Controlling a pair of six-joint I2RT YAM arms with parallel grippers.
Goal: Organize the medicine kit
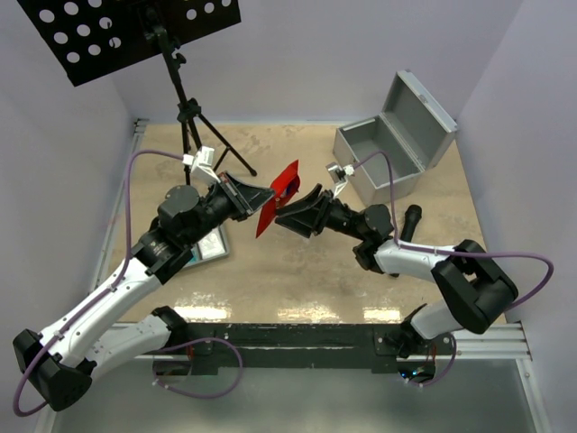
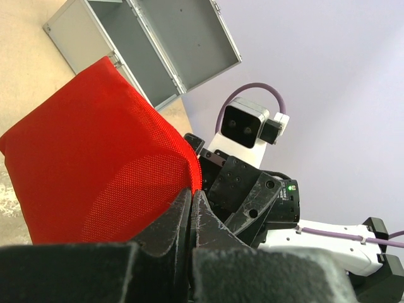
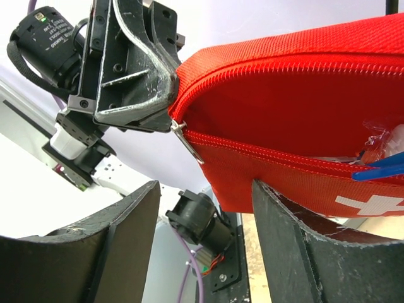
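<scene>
My left gripper is shut on one edge of a red medicine pouch (image 1: 280, 195), which hangs in the air above the table. In the right wrist view the pouch's zipped mouth gapes, with a clear plastic packet (image 3: 377, 146) and a blue item (image 3: 385, 169) inside and a white cross (image 3: 371, 205) on its front. A metal zipper pull (image 3: 187, 142) dangles near the end held by the left fingers (image 3: 142, 95). Facing that pull, my right gripper is part open, with nothing gripped between its fingers.
An open grey case (image 1: 371, 149) stands empty at the back right. A tray (image 1: 215, 245) lies partly under the left arm, and a black object (image 1: 412, 221) behind the right arm. A black stand (image 1: 187, 110) rises at the back left. The table's front middle is clear.
</scene>
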